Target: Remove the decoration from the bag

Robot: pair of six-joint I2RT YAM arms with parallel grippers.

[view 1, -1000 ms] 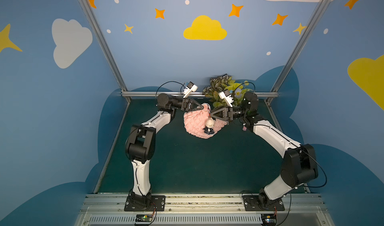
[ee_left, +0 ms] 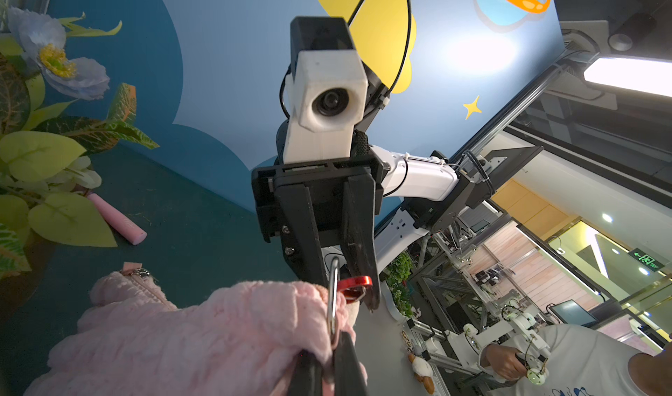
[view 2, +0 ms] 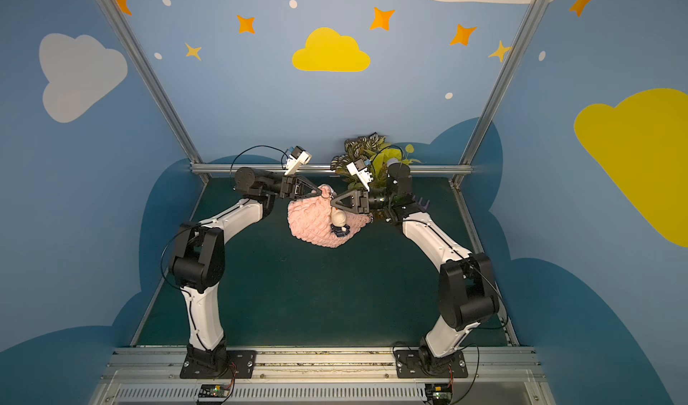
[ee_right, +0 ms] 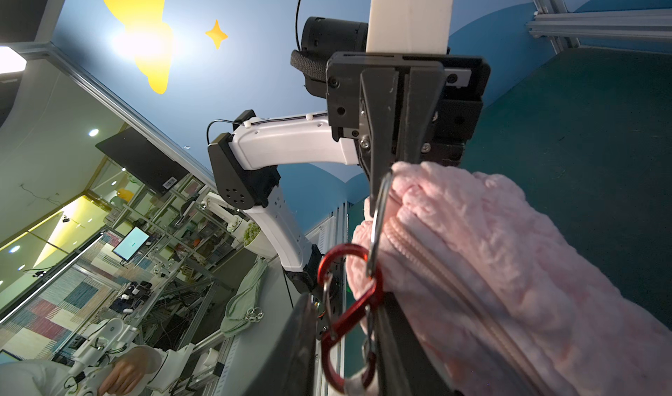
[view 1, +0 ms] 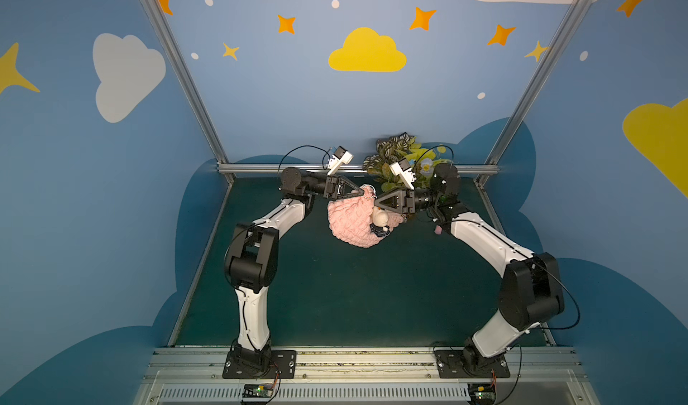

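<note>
The pink quilted bag [view 1: 351,222] hangs at the middle of the workspace. A silver metal ring [ee_right: 378,217] stands at its top corner, and my left gripper is shut on that ring close against the pink cloth. The decoration hangs from the ring by a red S-shaped carabiner [ee_right: 348,315]; its pale-headed figure [view 1: 380,218] with a dark body dangles in front of the bag. My right gripper is part open around the carabiner, a finger [ee_right: 297,347] on one side and the other opposite, with no grip on it visible.
A leafy plant with flowers [view 1: 394,154] stands behind the bag at the back edge. A pink rod [ee_left: 120,219] lies on the green table near it. The front half of the table [view 1: 358,297] is clear.
The figure has swung right and turned on its hanger, its face no longer toward the top camera. My right arm has shifted very slightly left; the left arm has stayed put.
</note>
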